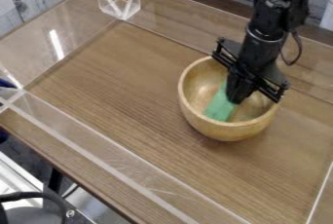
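A wooden bowl (207,122) sits on the right half of the table, with a green object (220,107) lying inside it. My black gripper (237,89) reaches down from the top right over the bowl's back right part, its tips at the upper end of the green object and partly covering it. The gripper looks shut; whether anything is between its fingers cannot be made out.
The wooden table (104,72) is clear to the left and front of the bowl. A clear plastic object (119,2) is at the back left. A black cable or part (26,208) shows at the bottom left corner, off the table.
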